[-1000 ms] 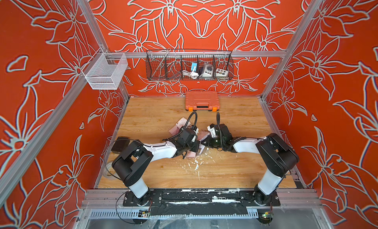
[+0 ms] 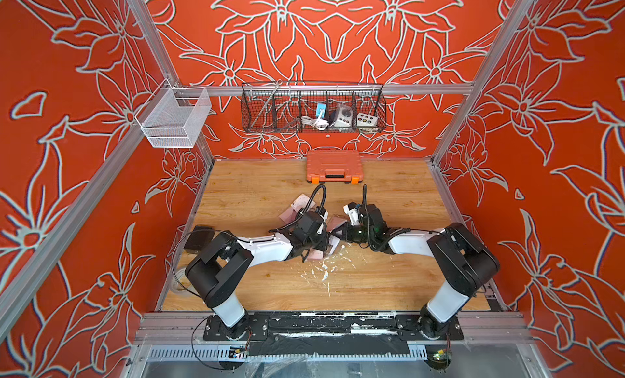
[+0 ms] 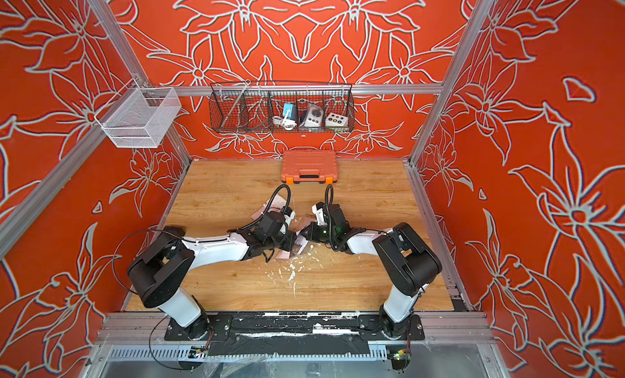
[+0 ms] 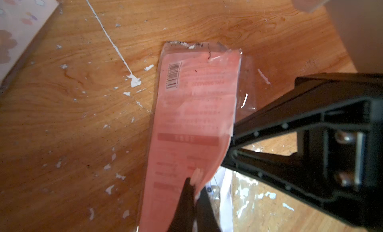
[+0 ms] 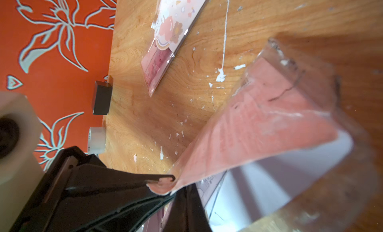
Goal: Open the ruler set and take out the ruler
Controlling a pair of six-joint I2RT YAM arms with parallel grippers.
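Observation:
The ruler set (image 4: 187, 96) lies on the wooden table in a clear sleeve with a pink card that bears a barcode. Its card bends up along one side, showing a white inner face (image 5: 255, 192) in the right wrist view. My left gripper is shut on the thin pink edge; a small pink curl shows at its tip in the right wrist view. My right gripper is shut at the bent side of the card, with nothing seen between its fingers. The rulers inside are mostly hidden by the card; a printed pale piece shows beneath it.
Another pink patterned packet (image 5: 171, 32) lies beyond the set. An orange case (image 2: 334, 166) stands at the back of the table. White flakes (image 2: 325, 270) are scattered at the front. A dark box (image 2: 199, 239) sits at the left edge.
My right arm has shifted slightly right, its gripper staying close to the packet. The left arm looks unmoved.

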